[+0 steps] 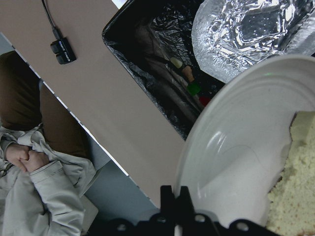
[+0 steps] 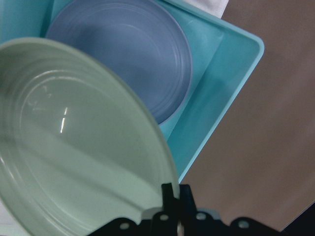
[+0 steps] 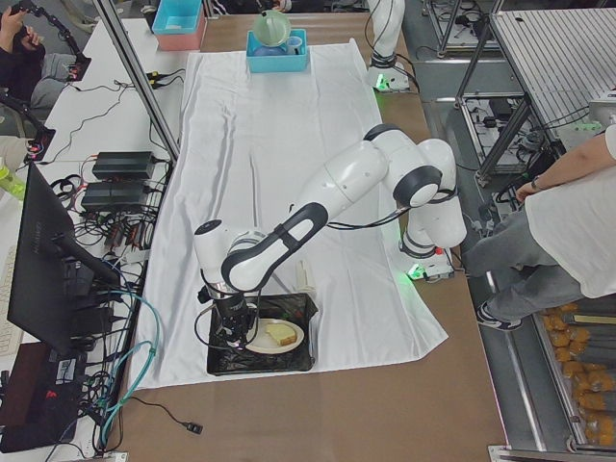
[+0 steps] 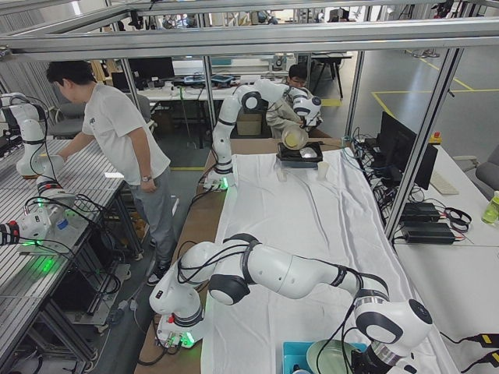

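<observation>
My left gripper is shut on the rim of a cream plate point(image 1: 231, 147) with a piece of bread point(image 1: 295, 187), above a black-lined bin point(image 1: 133, 44). Inside that bin lie crumpled foil point(image 1: 236, 29) and small coloured scraps. My right gripper is shut on the rim of a pale green plate point(image 2: 83, 142), held over a turquoise bin point(image 2: 221, 83) containing a blue plate point(image 2: 128, 59). In the camera left view, the cream plate point(image 3: 269, 337) is at the near end and the green plate point(image 3: 272, 27) at the far end.
A white cloth point(image 3: 269, 164) covers the table, largely clear between the bins. A monitor point(image 3: 53, 269) and cables line one side. A person point(image 3: 558, 221) stands on the other side, and another sits at the table's end in the left wrist view.
</observation>
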